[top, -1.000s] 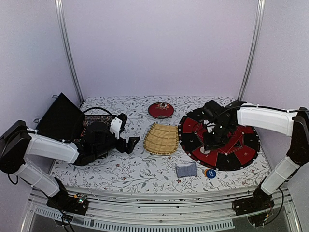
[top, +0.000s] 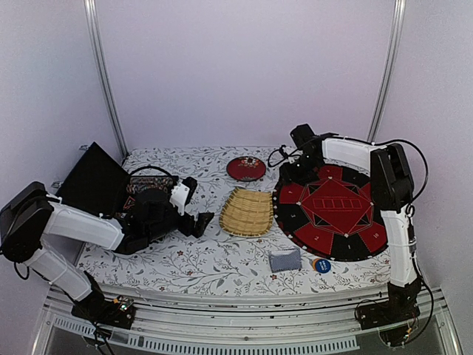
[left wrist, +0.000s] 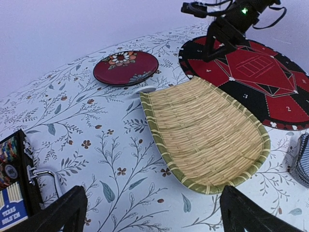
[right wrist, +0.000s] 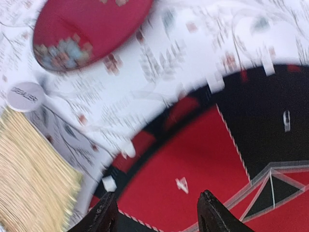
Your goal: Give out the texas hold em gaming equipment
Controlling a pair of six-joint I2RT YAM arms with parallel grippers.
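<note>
The round red-and-black game mat (top: 332,203) lies flat at right. Over its back left part stands my right gripper (top: 287,176), its two fingers apart and empty in the right wrist view. A white disc shows off the mat, by a corner of the basket; the left wrist view has the same disc (left wrist: 145,89) between basket and plate. Whether it touches the basket, I cannot tell. My left gripper (top: 203,223) is open over the patterned cloth, nothing between its fingers. The open black case (left wrist: 9,166) with coloured contents stands at left, partly behind the left arm.
A woven basket (top: 247,213) lies empty mid-table. Behind it is a red flowered plate (top: 246,168). Near the front are a grey box-like item (top: 285,260) and a blue-and-orange disc (top: 321,265). The cloth between case and basket is largely clear.
My right gripper has swept back and left across the mat. A pale object seen near its fingers earlier no longer shows there. The left arm looks still.
</note>
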